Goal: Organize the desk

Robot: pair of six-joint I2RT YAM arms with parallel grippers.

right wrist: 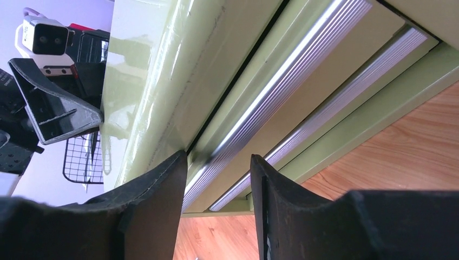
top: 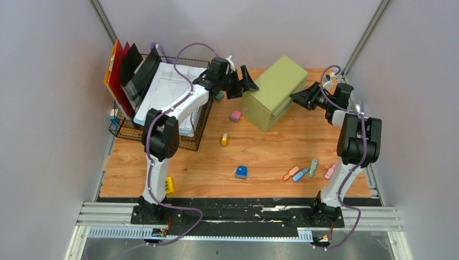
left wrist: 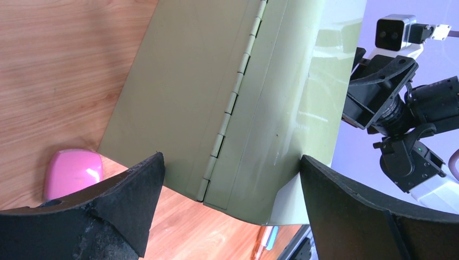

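Observation:
A green box-like organizer (top: 272, 95) with a hinged panel (left wrist: 270, 108) stands tilted at the back centre. My left gripper (top: 242, 81) is open at its left end, fingertips either side of the hinged edge in the left wrist view. My right gripper is at the other side, part open, its fingertips at a ribbed silver strip (right wrist: 281, 86) along the front of the organizer; whether they touch it I cannot tell.
A wire basket (top: 197, 138) with papers and folders fills the left. Small erasers (top: 235, 116), a blue block (top: 241, 173) and several highlighters (top: 300, 174) lie on the desk (top: 260, 151). The centre front is mostly clear.

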